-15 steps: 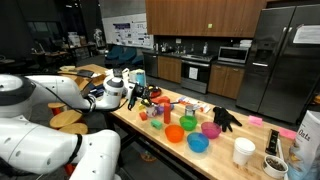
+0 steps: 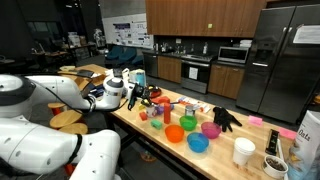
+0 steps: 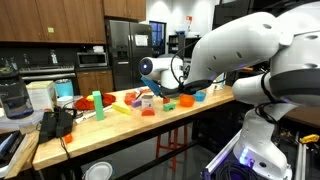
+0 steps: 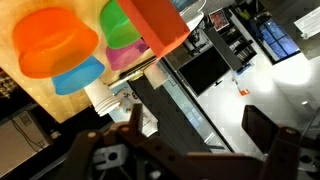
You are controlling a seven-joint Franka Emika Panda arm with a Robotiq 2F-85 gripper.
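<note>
In exterior view 1, the gripper (image 2: pixel 140 94) is over the far left part of the table, among small coloured pieces. Its dark fingers stand well apart in the wrist view, so the gripper looks open, with nothing visible between them. Beyond them lie an orange bowl (image 4: pixel 55 45), a green bowl (image 4: pixel 118 25), a blue bowl (image 4: pixel 80 76) and a pink bowl (image 4: pixel 124 55). A tall red object (image 4: pixel 155 22) crosses the top of that view. From outside, the orange bowl (image 2: pixel 174 133) and blue bowl (image 2: pixel 197 144) rest near the table's edge.
A white cup (image 2: pixel 243 151) and a black glove (image 2: pixel 226 119) are on the right half of the table. Exterior view 2 shows a green block (image 3: pixel 98 101) and a black object (image 3: pixel 60 122) at the other end, with bare wood (image 3: pixel 95 132) nearby.
</note>
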